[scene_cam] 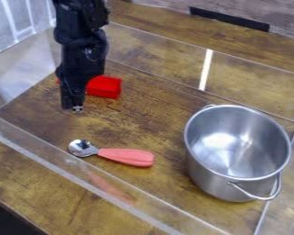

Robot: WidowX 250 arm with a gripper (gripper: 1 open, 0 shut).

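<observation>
My black gripper (73, 99) hangs low at the upper left of the wooden surface, its tips near the board. A red block (106, 86) lies just behind and right of it, partly hidden by the gripper. The gripper looks shut, with nothing visible between its fingers. A spoon with a pink handle (125, 156) lies at the front middle. A steel pot (235, 147) stands at the right.
Clear low walls (39, 156) border the wooden area (150, 119). The middle, between the red block, spoon and pot, is free. More bare wood lies beyond the walls at back and front.
</observation>
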